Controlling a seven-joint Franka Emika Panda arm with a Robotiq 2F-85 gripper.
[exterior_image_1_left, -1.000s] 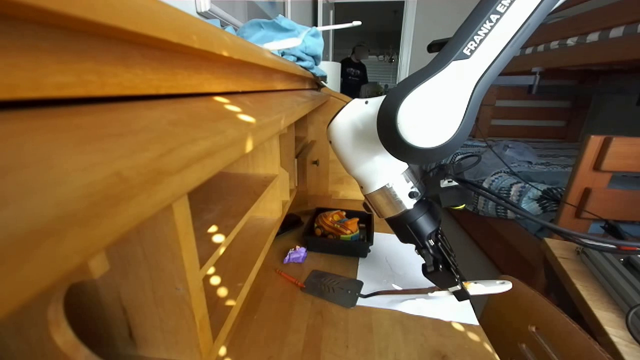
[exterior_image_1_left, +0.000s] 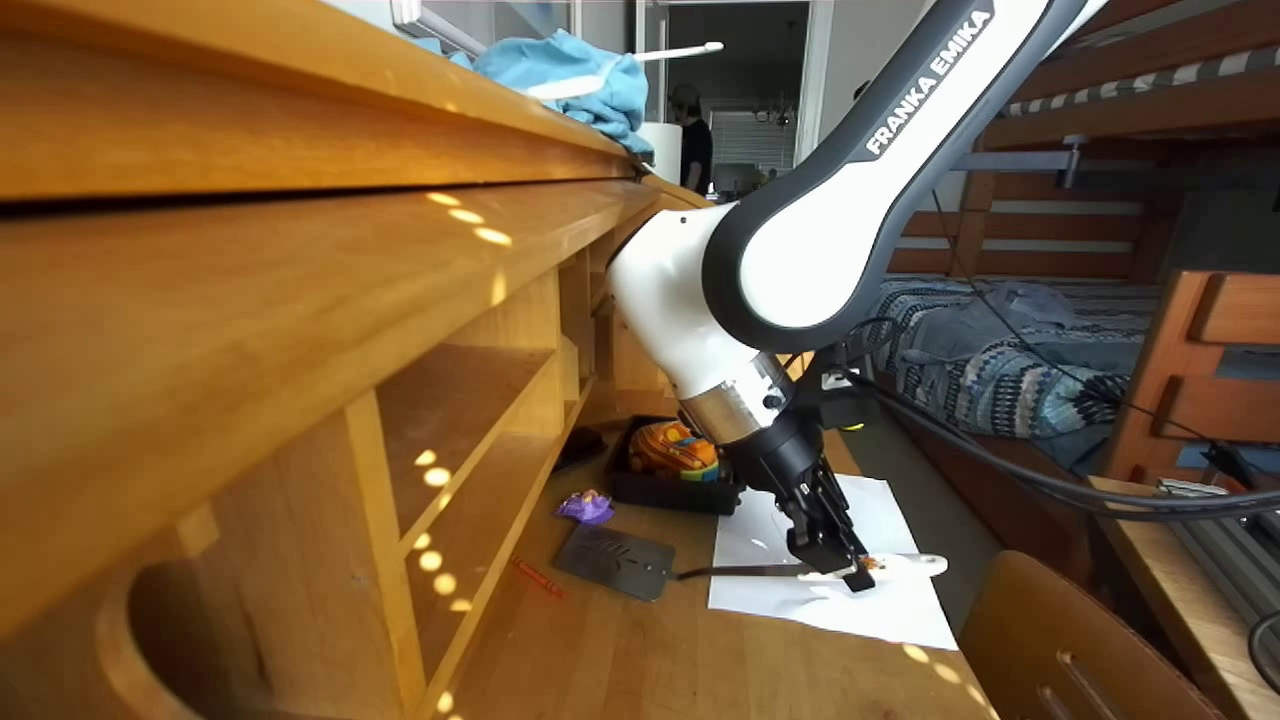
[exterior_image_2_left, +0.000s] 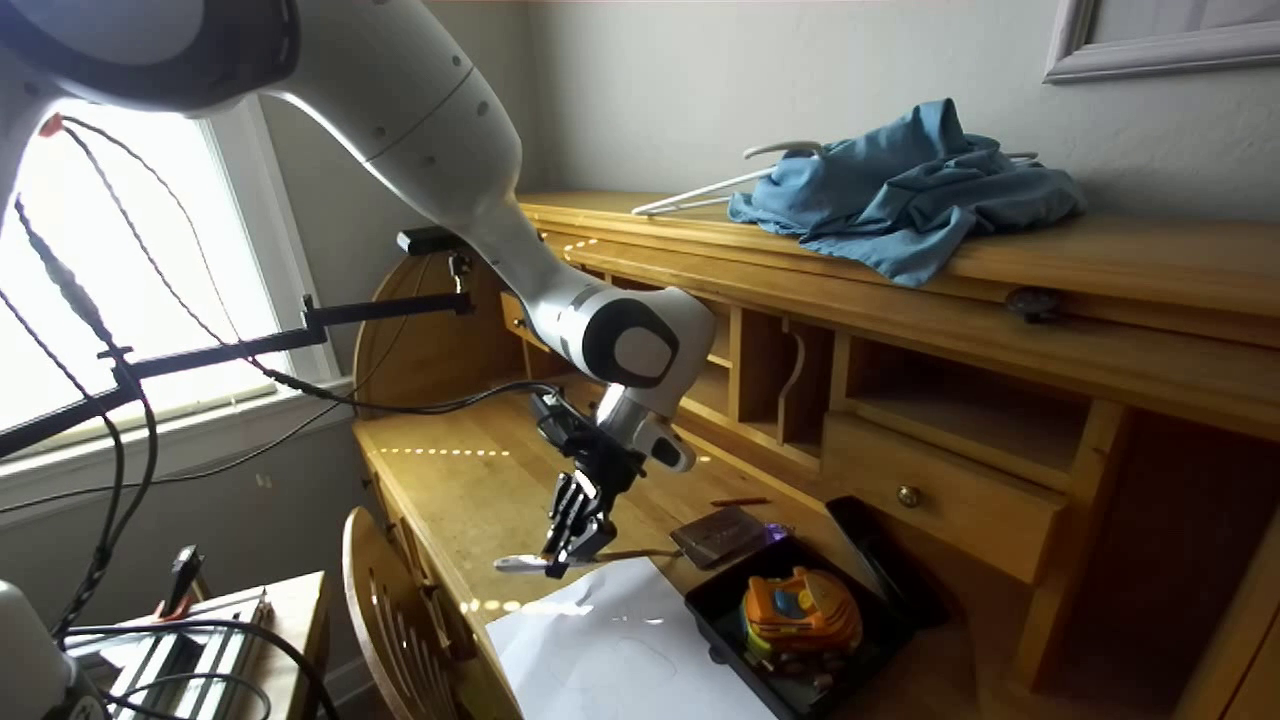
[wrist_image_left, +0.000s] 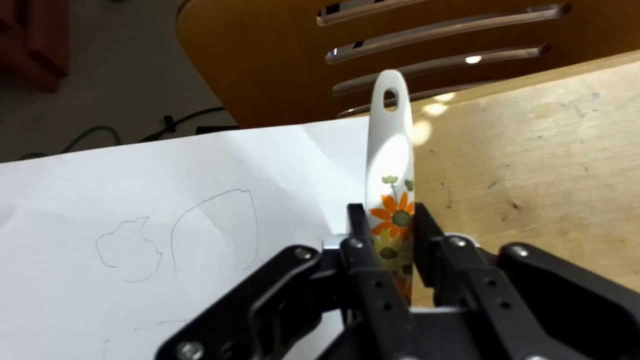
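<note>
My gripper (exterior_image_1_left: 847, 571) is shut on the white handle (wrist_image_left: 390, 150) of a spatula, which has orange flowers printed on it. In the wrist view one finger stands on each side of the handle, and its holed end points away toward the chair. The spatula's dark slotted blade (exterior_image_1_left: 615, 562) reaches left over the desk in exterior view 1, its thin neck (exterior_image_1_left: 744, 571) crossing above the paper. From the other side, the gripper (exterior_image_2_left: 561, 557) and blade (exterior_image_2_left: 720, 536) show near the paper's far edge. Whether the blade touches the desk, I cannot tell. Left of it lies a red pencil-like stick (exterior_image_1_left: 539, 577).
A black tray (exterior_image_2_left: 768, 696) holds an orange toy (exterior_image_2_left: 801, 612); a purple packet (exterior_image_1_left: 585, 506) lies beside it. White paper (wrist_image_left: 288, 180) with pencil lines covers part of the desk. Shelves (exterior_image_1_left: 492, 480) border one side, a wooden chair (wrist_image_left: 270, 66) the other. The near desk is clear.
My gripper and the spatula have moved left, toward the shelves, in exterior view 1. The red stick has shifted left and nearer the camera. A person in the doorway has moved partly out of sight.
</note>
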